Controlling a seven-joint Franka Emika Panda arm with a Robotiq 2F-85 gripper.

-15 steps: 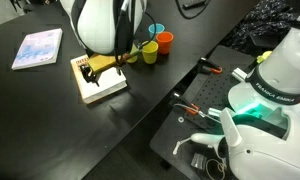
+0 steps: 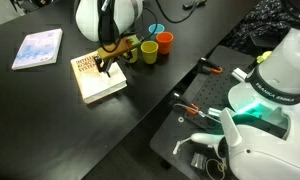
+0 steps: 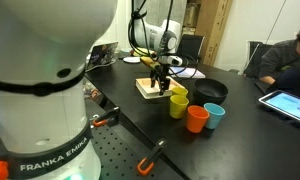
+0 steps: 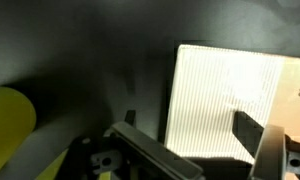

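Observation:
A thick book with a pale cover [image 2: 98,86] lies flat on the dark table. Directly above its right part is my gripper [image 2: 111,64], pointing down. In the wrist view the gripper is open, its fingers well apart. One finger [image 4: 140,148] crosses the book's edge and the dark table, and the other is over the cover [image 4: 205,100]. Nothing appears gripped between them. Whether the fingertips touch the book cannot be told. From the second exterior view, the book [image 3: 150,91] sits beneath the gripper [image 3: 162,82].
Yellow cups [image 2: 149,51], an orange cup [image 2: 165,42] and a blue cup [image 2: 156,30] stand right of the book. A black bowl [image 3: 210,91] is behind the cups. Another pale book [image 2: 38,48] lies at the far left. The table's front left is bare.
My gripper has shifted right and away from the exterior camera over the book, uncovering more of its cover. The book and cups look unmoved.

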